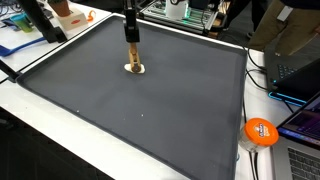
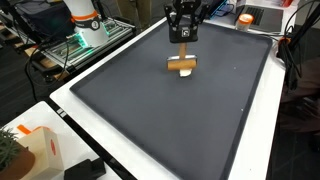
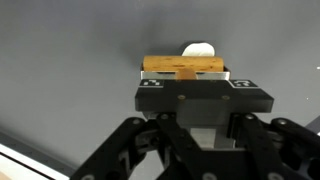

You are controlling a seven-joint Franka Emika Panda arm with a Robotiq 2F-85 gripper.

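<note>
My gripper (image 2: 183,38) points down and is shut on the handle of a small wooden mallet (image 2: 182,64). The mallet hangs with its cylindrical head lowest and lying crosswise. In exterior view 1 the mallet (image 1: 134,53) stands over a small white piece (image 1: 135,69) on the dark mat. The wrist view shows the mallet's head (image 3: 183,64) just beyond the fingers, with the round edge of the white piece (image 3: 199,49) showing past it. Whether the head touches the white piece cannot be told.
The dark mat (image 1: 150,110) is otherwise clear, with wide free room toward the front and right. An orange-lidded container (image 1: 261,132) stands off the mat by a laptop (image 1: 300,125). Clutter (image 1: 25,30) sits at the far left.
</note>
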